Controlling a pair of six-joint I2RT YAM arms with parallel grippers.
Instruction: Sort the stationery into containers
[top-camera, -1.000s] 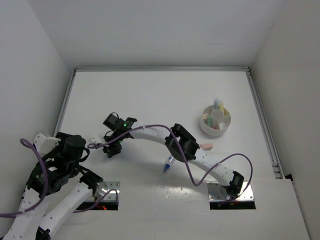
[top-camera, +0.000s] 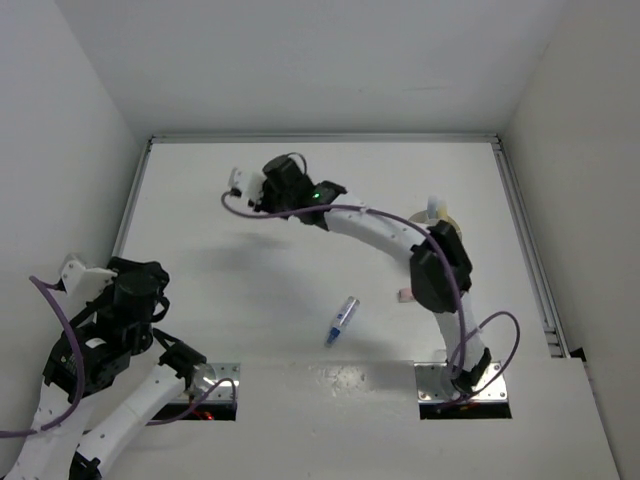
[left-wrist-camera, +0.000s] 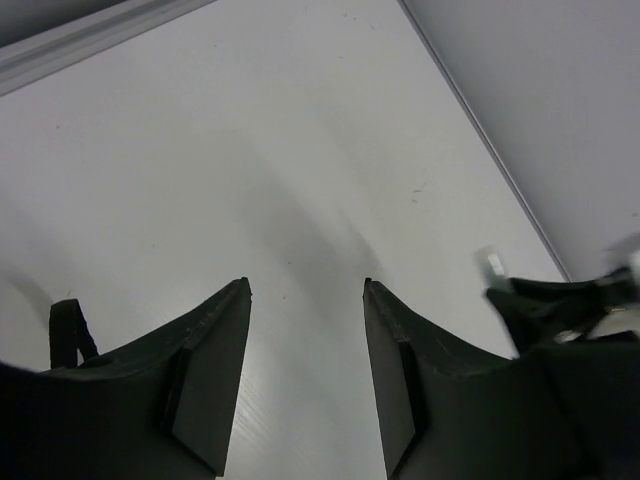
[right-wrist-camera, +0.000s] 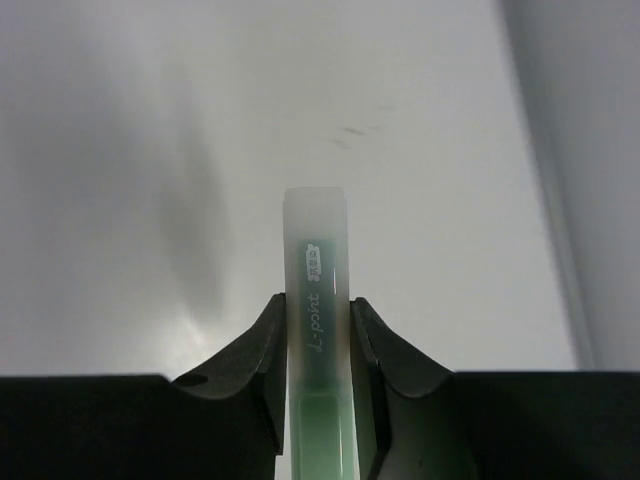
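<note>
In the right wrist view, my right gripper is shut on a slim translucent pen-like item (right-wrist-camera: 318, 260) with a green lower part and the lettering "L-point". The table below it is blurred. Seen from the top, the right arm reaches over the table's back left half. A blue-and-clear item (top-camera: 342, 321) lies on the table front, and a pink item (top-camera: 405, 295) lies partly hidden by the right arm. The round container (top-camera: 455, 222) at right is mostly covered by that arm; light blue and yellow items (top-camera: 442, 212) stick out. My left gripper stands open and empty.
The left arm (top-camera: 130, 310) is folded at the table's left front corner. Metal rails (top-camera: 320, 137) edge the back and sides. The table's left middle is bare. Purple cables (top-camera: 460, 330) run along the right arm.
The right arm has swung up and away from the left side toward the back, with its elbow moving right over the container. The left arm has barely shifted.
</note>
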